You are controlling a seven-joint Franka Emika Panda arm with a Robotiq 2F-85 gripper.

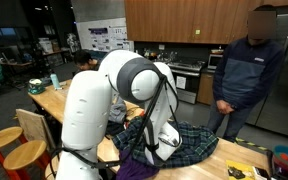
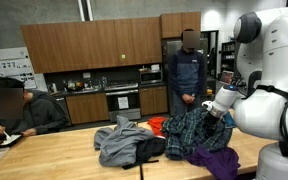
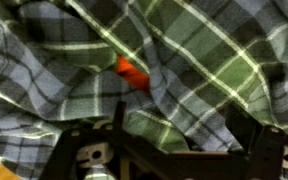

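Note:
A plaid cloth (image 3: 199, 75) in green, grey-blue and white lies crumpled and fills most of the wrist view. My gripper stands open over it, its dark fingers (image 3: 246, 128) well apart with no cloth raised between them. Through a gap in the folds shows a patch of red-orange (image 3: 132, 73). In exterior view 1 the plaid cloth (image 1: 192, 142) spreads to the right of the arm, and the fingertips are hard to make out there. Exterior view 2 shows the plaid cloth (image 2: 189, 135) heaped beside the arm.
Purple cloth (image 2: 216, 161) lies at the near side of the plaid heap. Grey cloth (image 2: 121, 140) is piled to the left, with black cloth (image 2: 150, 148) between. A person (image 1: 246, 65) stands at the table's far side. Bare table (image 2: 49, 155) stretches out at the left.

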